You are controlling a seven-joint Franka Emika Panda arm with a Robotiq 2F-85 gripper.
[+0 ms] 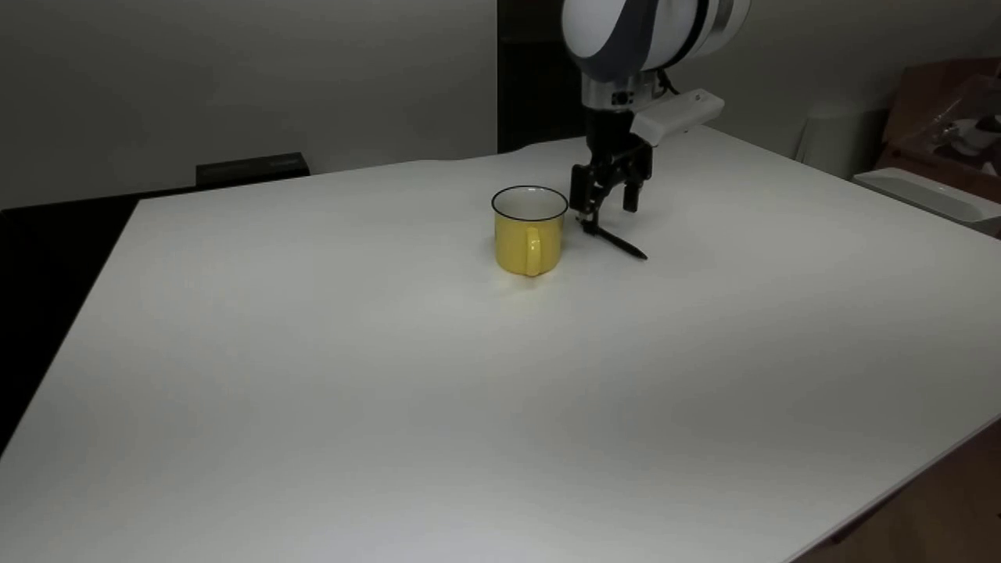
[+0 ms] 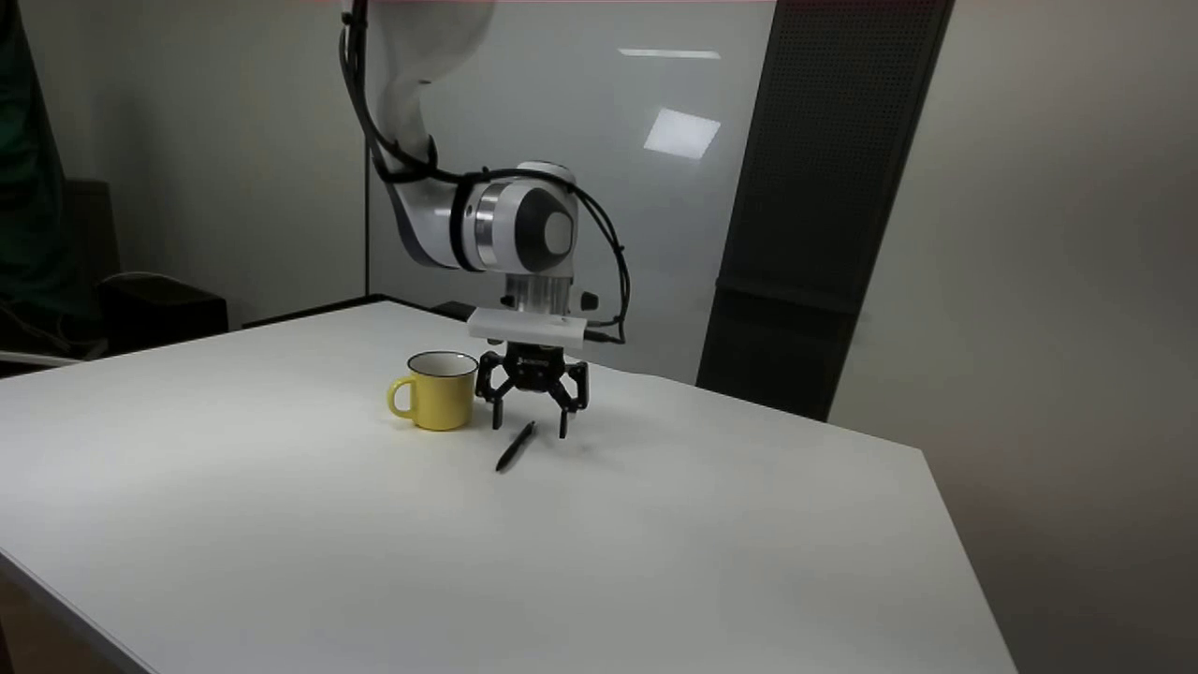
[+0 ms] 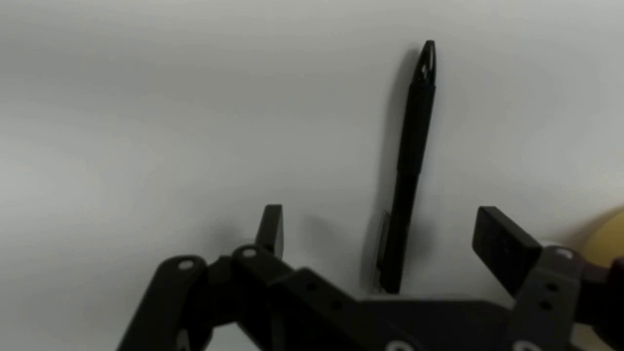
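Note:
A black pen (image 3: 409,158) lies flat on the white table, its clip end towards my gripper in the wrist view. The fingers stand wide open, one finger (image 3: 272,230) left of the pen and the other right of it, neither touching it there. In the second exterior view my gripper (image 2: 530,429) hangs just above the table at the pen's (image 2: 516,446) far end. A yellow mug (image 1: 529,239) with a dark rim stands upright close beside the gripper (image 1: 610,217). The mug's (image 2: 441,391) handle points away from the gripper.
Bare white table (image 1: 375,394) spreads widely in front and to the sides. The mug's yellow side also shows at the wrist view's right edge, close to the right finger. A dark box (image 1: 251,170) sits at the back left edge.

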